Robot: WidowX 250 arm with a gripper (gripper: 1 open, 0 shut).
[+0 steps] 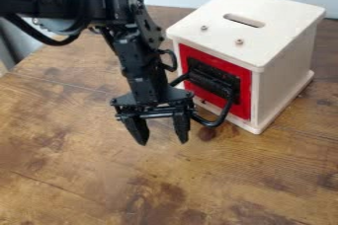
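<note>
My black gripper [158,130] hangs over the wooden table, fingers pointing down and apart with nothing between them, in front of and to the left of a pale wooden box [283,61]. The box has a slot and two screws on top and a red front panel [242,112] carrying a black fitting. A bent black handle juts out in front of that panel.
The wooden tabletop [79,180] is clear in the foreground and to the left. A white wall lies behind at the top left. The box fills the back right.
</note>
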